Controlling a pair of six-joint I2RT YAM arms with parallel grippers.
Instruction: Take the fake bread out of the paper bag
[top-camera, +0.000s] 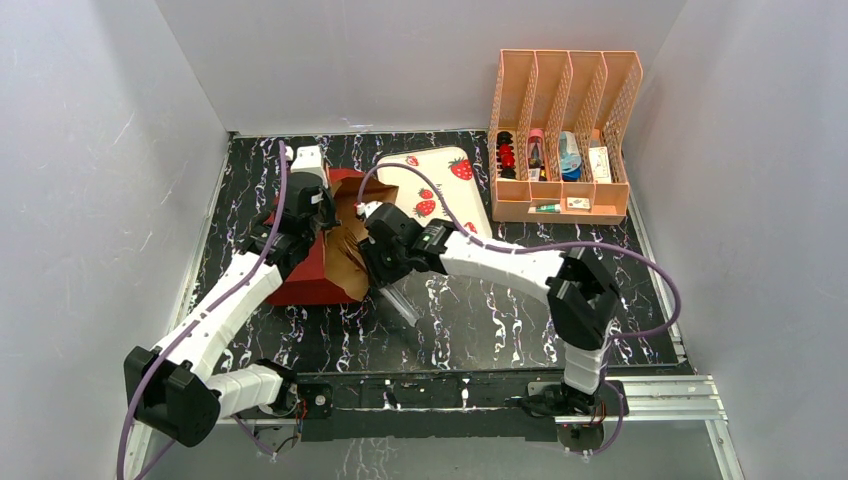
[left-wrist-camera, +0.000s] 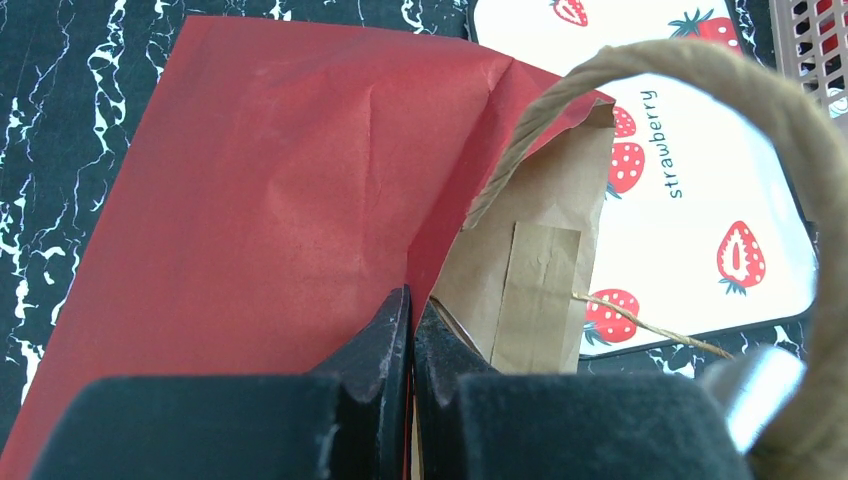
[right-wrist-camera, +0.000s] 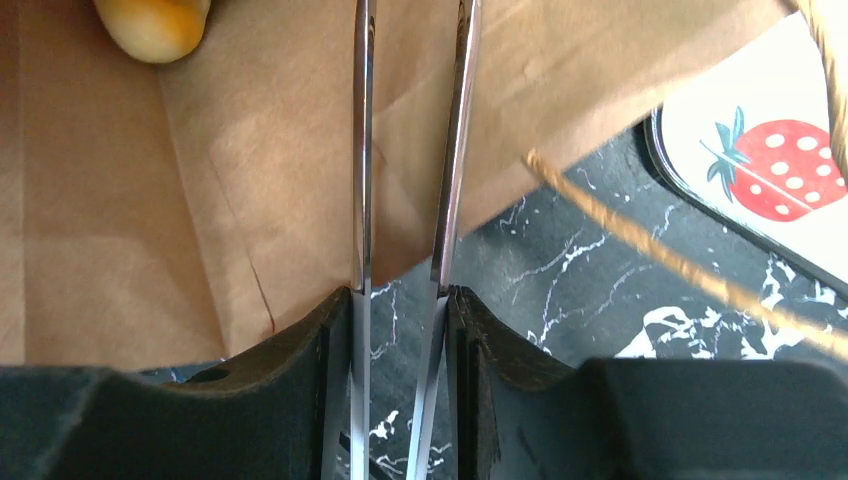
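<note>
The red paper bag (top-camera: 298, 285) lies on its side, its brown mouth facing right. My left gripper is shut on the bag's upper rim, which it pinches beside the twisted handle. My right gripper is at the mouth, holding two long metal tong arms (right-wrist-camera: 362, 170) that reach into the bag and stand slightly apart. A pale yellow rounded piece of fake bread (right-wrist-camera: 155, 25) lies inside the bag, left of the metal arms.
A strawberry board (left-wrist-camera: 700, 200) lies behind and right of the bag. An orange divided organiser (top-camera: 560, 200) stands at the back right. The dark marble table (top-camera: 500, 330) is clear in front.
</note>
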